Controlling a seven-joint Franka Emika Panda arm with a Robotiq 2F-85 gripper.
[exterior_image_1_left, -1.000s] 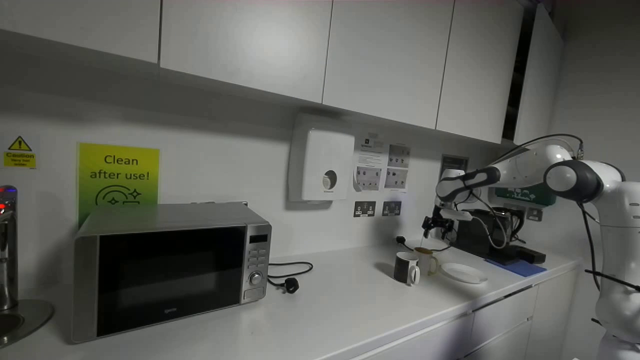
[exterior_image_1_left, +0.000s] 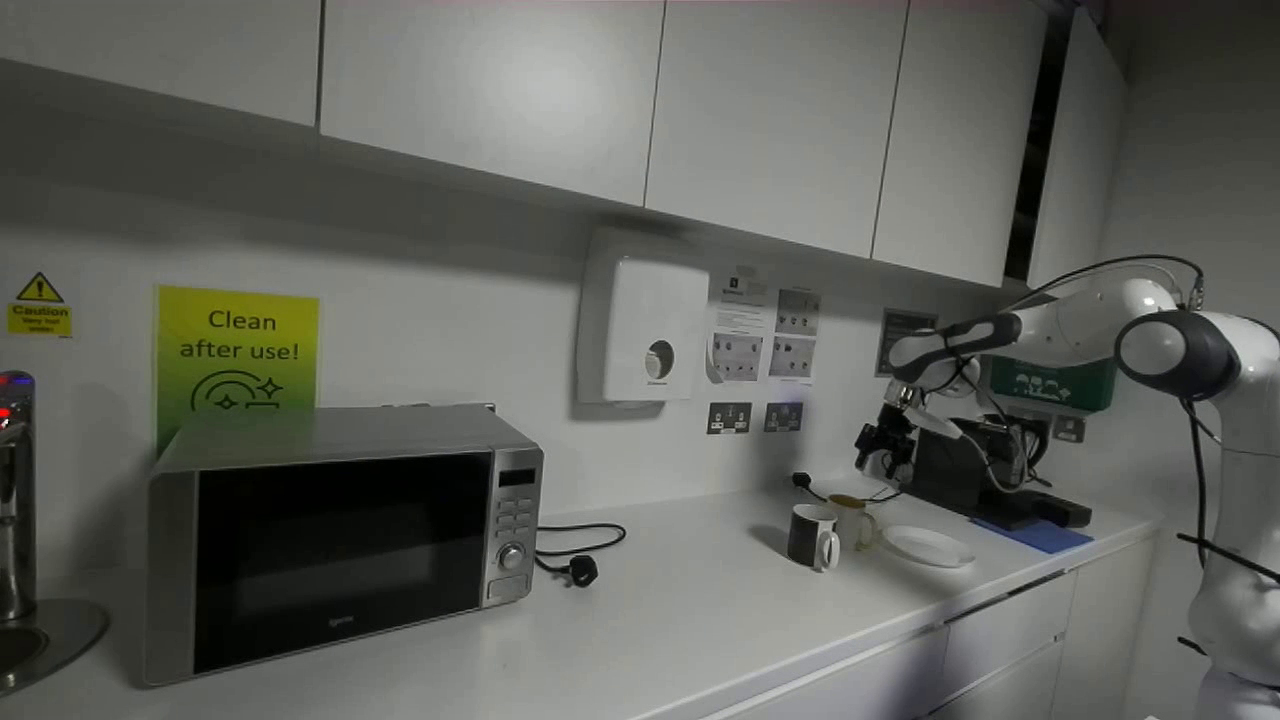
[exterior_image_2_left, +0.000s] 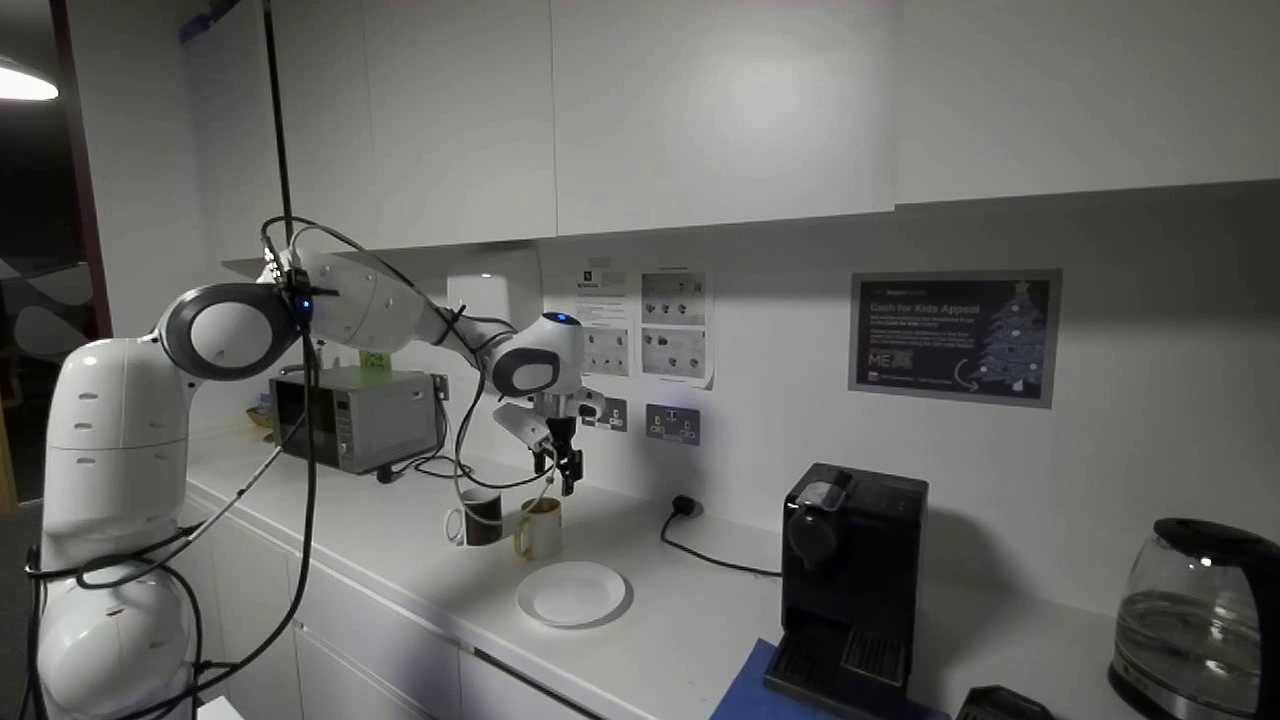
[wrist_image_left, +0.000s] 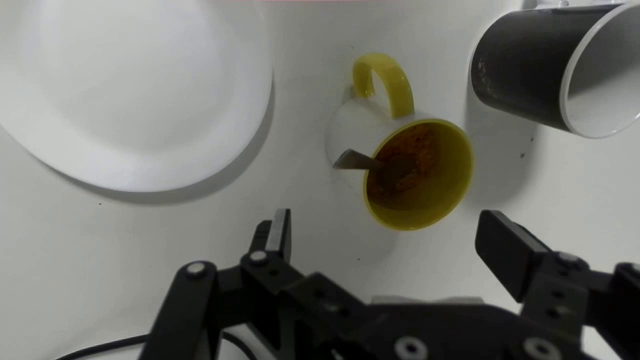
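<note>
A white mug with a yellow inside and handle (wrist_image_left: 384, 129) stands upright on the counter in the wrist view. Orange-brown contents show at its bottom, and a spoon (wrist_image_left: 355, 160) leans out over its rim. My gripper is open above the counter, on the wall side of the mug, with nothing between its fingers. In exterior view 2 the gripper (exterior_image_2_left: 555, 468) hangs higher than the yellow-handled mug (exterior_image_2_left: 539, 528). The dark mug with a white inside (wrist_image_left: 528, 69) is beside it, and a white plate (wrist_image_left: 138, 90) lies on the other side, empty.
A black coffee machine (exterior_image_2_left: 852, 564) stands on a blue mat (exterior_image_2_left: 750, 682), with a glass kettle (exterior_image_2_left: 1188, 624) farther right. A microwave (exterior_image_1_left: 342, 540) occupies the other end. Loose cables and a black plug (exterior_image_1_left: 583, 570) lie on the counter. Between microwave and mugs a black plug and cable lie on the surface.
My arm has drawn back to the right in exterior view 1, toward the coffee machine, and the gripper has tilted. A thin light object at the gripper a second ago is gone from there.
</note>
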